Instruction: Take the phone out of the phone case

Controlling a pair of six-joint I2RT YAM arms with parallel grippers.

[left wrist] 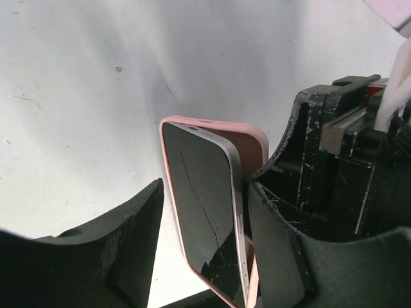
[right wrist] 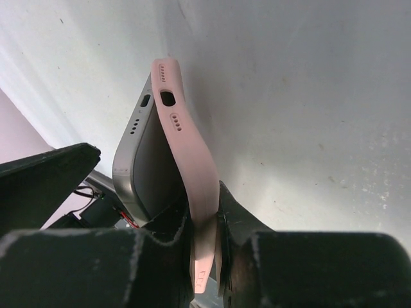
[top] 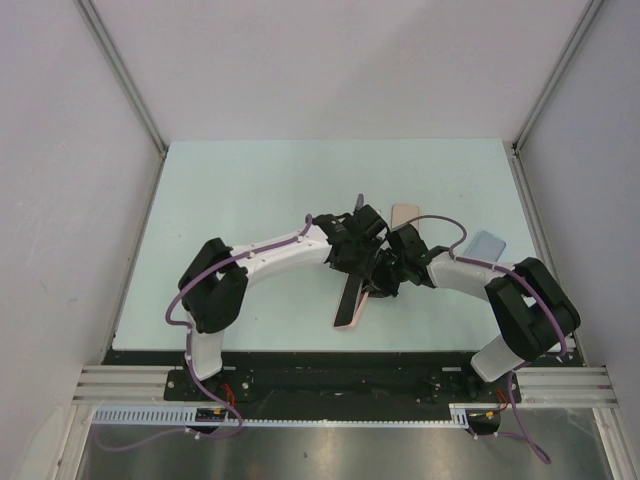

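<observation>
The phone (left wrist: 199, 186), with a dark screen and silver sides, sits tilted in the pink case (left wrist: 257, 136). One long side of the phone stands clear of the case, with a gap between them. My right gripper is shut on the pink case's edge. My left gripper is part open above the phone, one finger on each side in the left wrist view; the right-hand one lies close to the phone's raised silver side. Whether it touches cannot be told. From above, both grippers hide the phone's far end.
A pink flat item (top: 405, 215) lies behind the right gripper. Farther right rests a light blue one (top: 486, 247). The table's left side is clear; its front edge runs close to the phone's near end.
</observation>
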